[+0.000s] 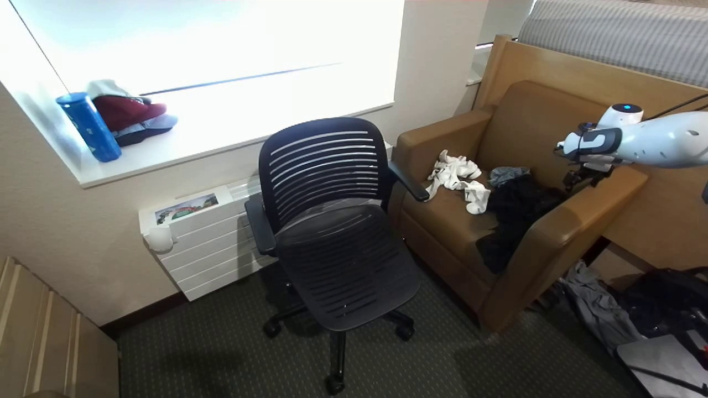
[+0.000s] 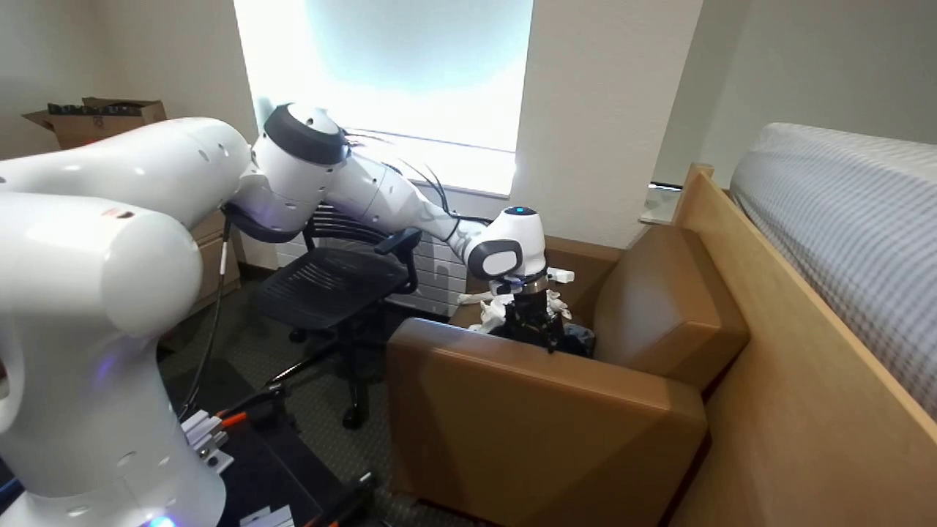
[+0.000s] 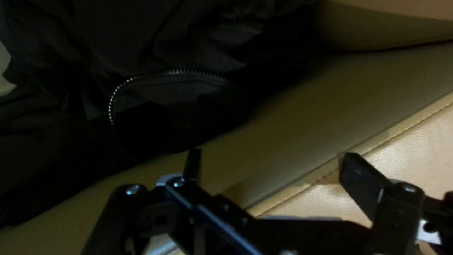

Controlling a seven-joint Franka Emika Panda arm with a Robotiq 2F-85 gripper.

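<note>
On the seat of the brown armchair lies a heap of black clothing, and a curved zipper shows on the black clothing in the wrist view. White cloth and a small grey-blue cloth lie beside it. My gripper is open above the chair's near armrest, its two fingers wide apart with only chair leather visible behind the gap. The black clothing lies beyond the fingers, apart from them as far as I can tell. In exterior view 2 the armrest partly hides the clothes.
A black office chair stands left of the armchair. The bed's wooden side runs behind the armchair. Grey cloth and dark bags lie on the floor at right. A blue bottle and caps rest on the windowsill.
</note>
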